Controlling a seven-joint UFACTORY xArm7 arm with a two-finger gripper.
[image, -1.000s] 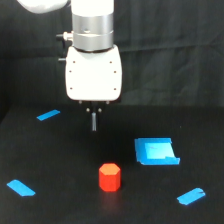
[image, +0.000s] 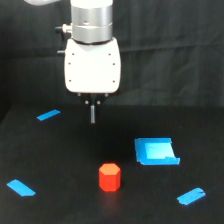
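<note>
The robot's white arm hangs from the top centre-left of the camera view, with its gripper (image: 93, 112) pointing down above the dark table. The fingers are narrow and dark, and whether they are open or shut is hard to make out. A red hexagonal block (image: 110, 178) stands on the table, lower and to the right of the gripper. A blue square (image: 157, 151) lies to the right, apart from the gripper.
Blue strips lie at the left back (image: 48, 114), front left (image: 21, 188) and front right (image: 191, 196). The table (image: 70, 160) is otherwise bare, with a dark curtain behind it.
The arm and gripper are slightly higher than they were about a second ago. The block and blue pieces have not moved.
</note>
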